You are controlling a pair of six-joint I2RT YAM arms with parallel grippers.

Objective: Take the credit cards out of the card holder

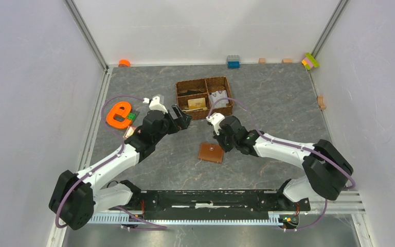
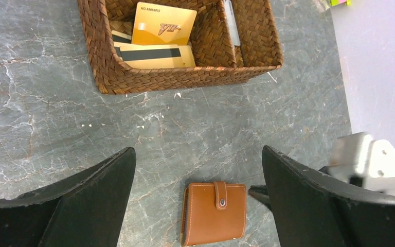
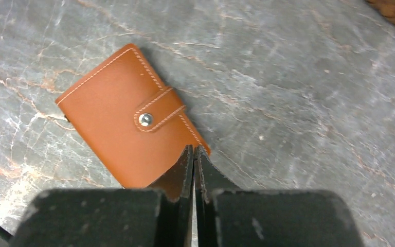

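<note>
The brown leather card holder (image 1: pixel 211 153) lies flat on the table, closed, its strap snapped down with a silver stud, as the right wrist view shows. No cards show from it (image 3: pixel 118 113). My right gripper is at its edge near the strap side, fingertips together with only a thin slit and nothing seen between them; whether they touch the leather I cannot tell. In the top view that gripper (image 1: pixel 218 142) is at the holder's upper right corner. Farther left and up, my left gripper (image 1: pixel 182 117) hangs open and empty, its fingers (image 2: pixel 87 190) wide apart.
A woven divided basket (image 2: pixel 175 75) stands behind the holder, with a yellow card (image 2: pixel 163 24) and other flat items inside. An orange letter-shaped toy (image 1: pixel 118 115) lies at the left. Blocks (image 1: pixel 233 62) line the back wall. Open table surrounds the holder.
</note>
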